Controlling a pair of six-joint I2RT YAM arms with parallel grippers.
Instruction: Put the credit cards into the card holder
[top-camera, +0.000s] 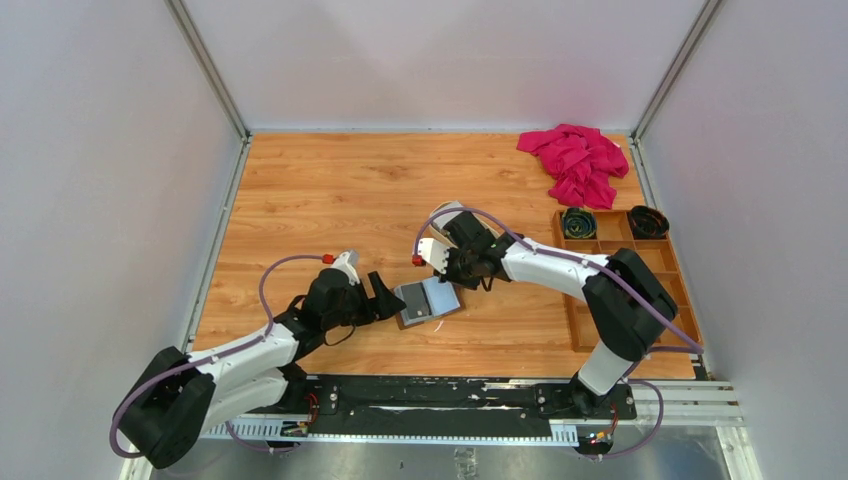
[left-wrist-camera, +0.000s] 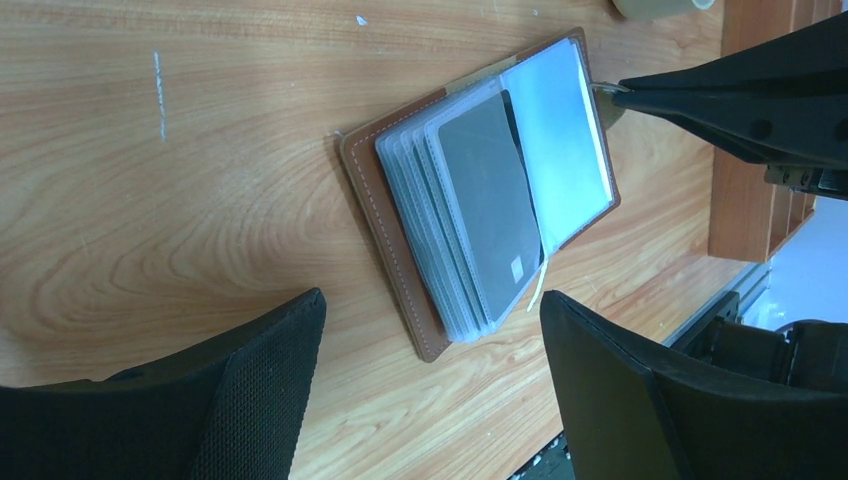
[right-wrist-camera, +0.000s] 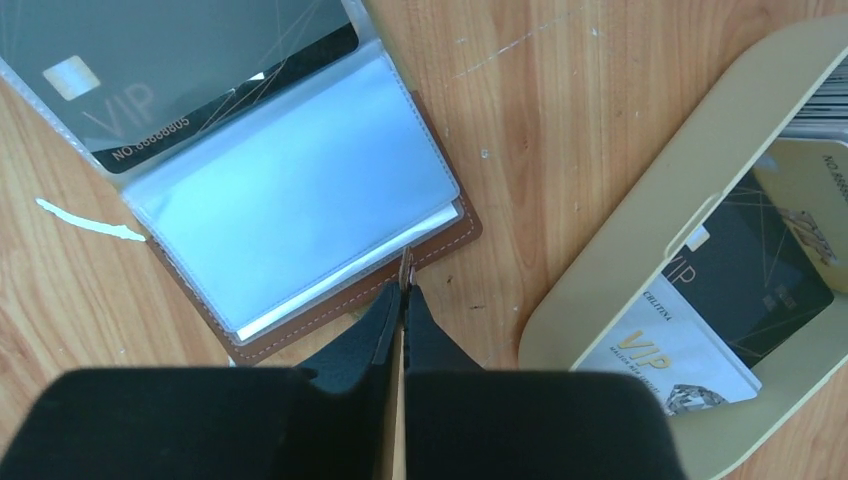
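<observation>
The brown card holder (top-camera: 413, 304) lies open on the table, with dark cards in its clear sleeves (left-wrist-camera: 480, 190) and a pale blue sleeve (right-wrist-camera: 295, 190) on the other half. My left gripper hovers at its left end, fingers parted with nothing held. My right gripper is shut at the holder's right edge; in the left wrist view a thin edge shows at its tips, too small to tell if held. A beige box (right-wrist-camera: 600, 240) with loose VIP cards (right-wrist-camera: 750, 270) sits beside it, partly hidden by the right arm in the top view.
A wooden compartment tray (top-camera: 650, 265) with dark coils stands at the right. A pink cloth (top-camera: 575, 160) lies at the back right. The back left of the table is clear. A white strip (right-wrist-camera: 85, 222) lies by the holder.
</observation>
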